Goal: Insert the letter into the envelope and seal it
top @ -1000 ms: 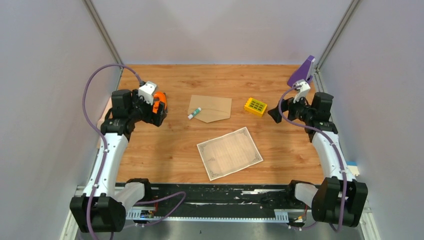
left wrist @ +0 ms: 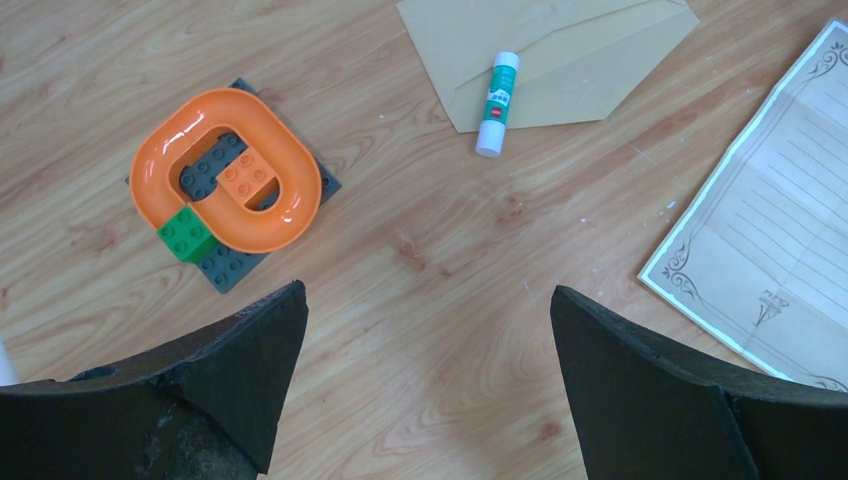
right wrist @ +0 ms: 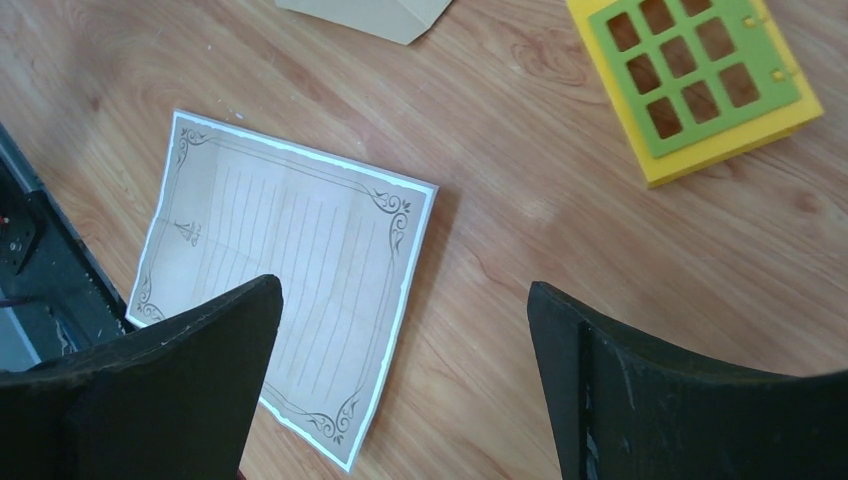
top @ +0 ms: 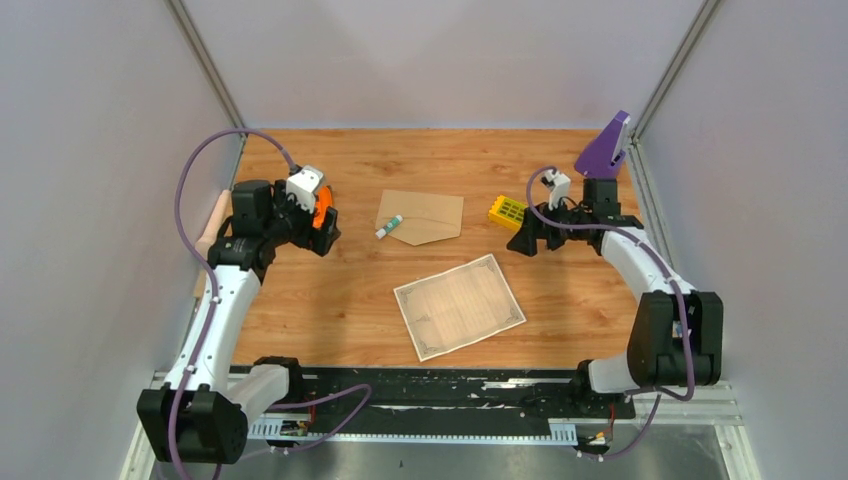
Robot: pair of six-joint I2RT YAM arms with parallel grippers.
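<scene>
The lined letter (top: 459, 306) with decorated corners lies flat near the table's front centre. Behind it is the brown envelope (top: 430, 205), flap toward the front, with a green-and-white glue stick (left wrist: 497, 105) lying across its left part. My left gripper hangs open to the left of both, nothing between its fingers. My right gripper is open above the right side, near the letter's right edge, also empty.
An orange ring toy (left wrist: 285, 200) on bricks is at the left. A yellow box (right wrist: 632, 125) with a green grid sits right of the envelope. A purple object (top: 600, 150) stands at the back right. The back middle is clear.
My right arm has moved leftward toward the letter, its gripper now in front of the yellow box. The left arm shifted slightly right. The objects are unmoved.
</scene>
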